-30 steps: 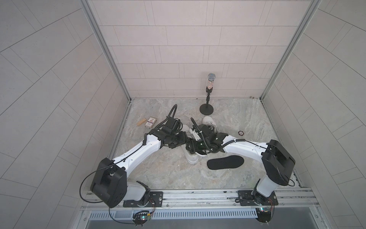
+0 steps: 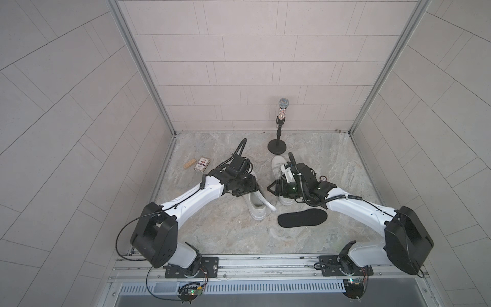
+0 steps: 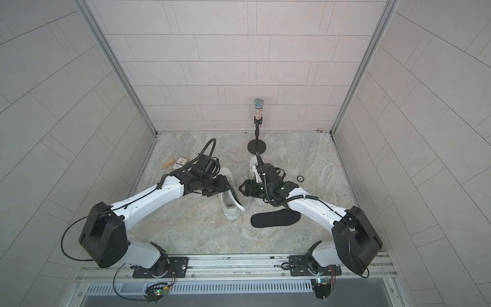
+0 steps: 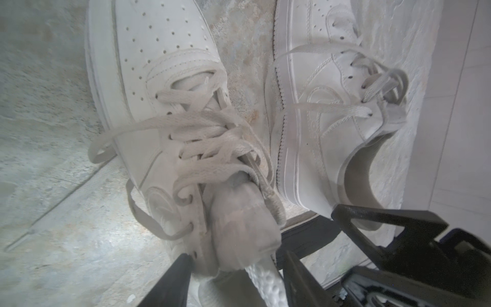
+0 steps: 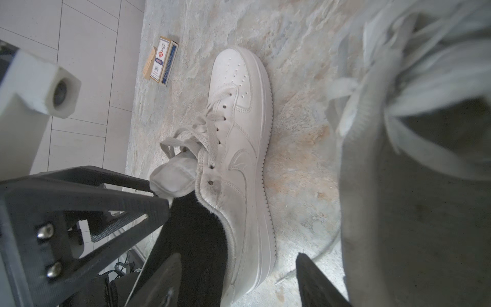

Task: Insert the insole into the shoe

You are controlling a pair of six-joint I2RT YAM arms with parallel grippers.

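Note:
The left white shoe (image 2: 257,211) stands on the table with an insole (image 2: 265,201), black above and pale below, leaning out of its opening to the right. In the right wrist view, the insole's black face (image 5: 197,243) fills the shoe's opening. My left gripper (image 2: 253,186) is over the tongue and laces, its fingers (image 4: 171,278) apart; the insole's white textured underside (image 4: 267,281) shows between them, without clear contact. My right gripper (image 2: 271,188) hovers open to the right of that shoe. Partly hidden behind it is the right white shoe (image 4: 317,102).
A second black insole (image 2: 302,218) lies flat in front of the right arm. Behind stands a microphone (image 2: 277,146). A card box (image 2: 202,163) lies at the back left, a small ring (image 3: 300,178) at the right. The front table area is clear.
My right gripper has moved right, off the left shoe, uncovering the insole that leans out of it. My left gripper has shifted slightly right and toward the back.

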